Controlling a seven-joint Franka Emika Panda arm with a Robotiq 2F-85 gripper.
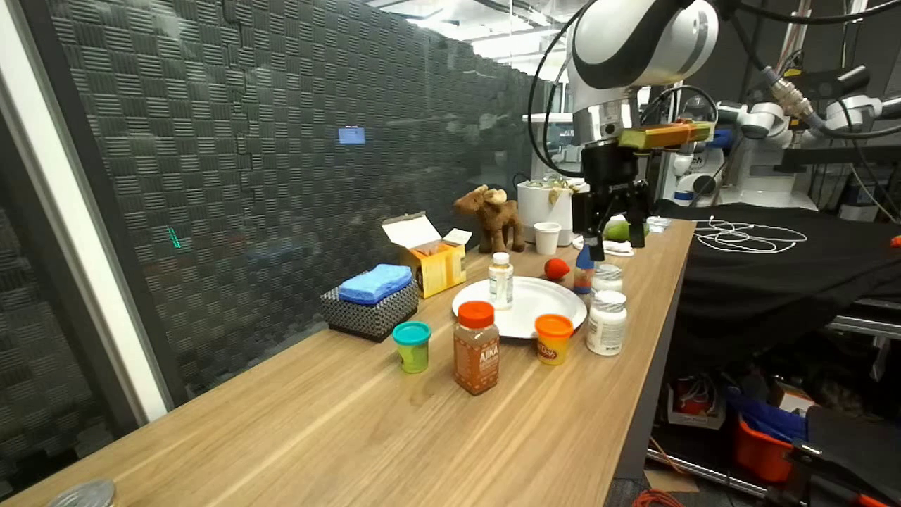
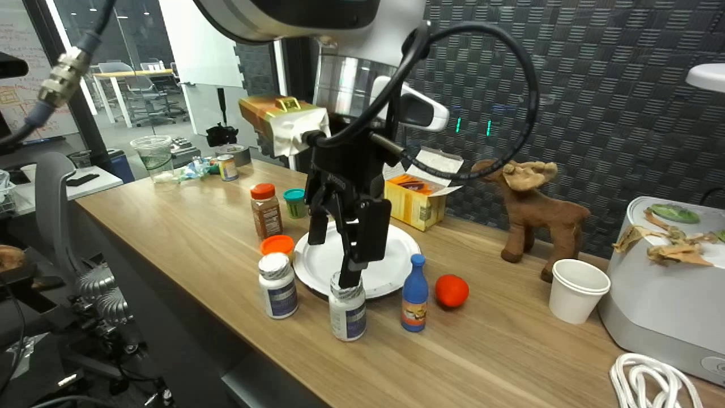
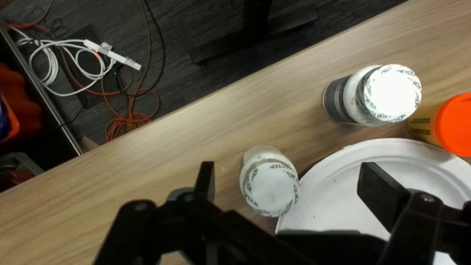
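My gripper stands open above the table's front side, nothing between its fingers. In the wrist view a white bottle (image 3: 270, 187) with a foil-sealed top shows below, between the two fingers and beside the plate's rim. A second white bottle (image 3: 393, 93) stands further along, near an orange-lidded tub (image 1: 553, 338). On the white plate (image 1: 549, 291) a clear bottle with a white cap (image 1: 500, 282) is upright. In exterior view 2 a finger hangs in front of part of the nearer white bottle (image 2: 348, 316); the clear bottle is hidden there.
Close to the nearer white bottle are a blue bottle (image 2: 414, 296) and a red tomato-like ball (image 2: 451, 290). A red-lidded jar (image 1: 476, 351), teal-lidded tub (image 1: 412, 346), yellow box (image 1: 440, 266) and plush moose (image 1: 494, 215) stand around the plate. The table's front edge is near.
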